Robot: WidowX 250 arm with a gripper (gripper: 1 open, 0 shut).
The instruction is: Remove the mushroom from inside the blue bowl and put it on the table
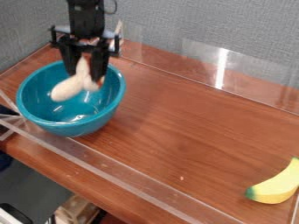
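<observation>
The pale, whitish mushroom (73, 86) hangs tilted from my gripper (84, 73), which is shut on its upper end. It is over the open inside of the blue bowl (103, 115), and its lower end appears to be above the bowl's floor. Black fingers (100, 66) flank the mushroom near the level of the bowl's far rim. The exact contact is partly hidden by the dark fingers.
A yellow toy banana (274, 184) lies at the table's right front. Wide bare wood (187, 122) stretches between it and the bowl. A clear low barrier (128, 182) runs along the front edge, and a grey wall (216, 35) stands behind.
</observation>
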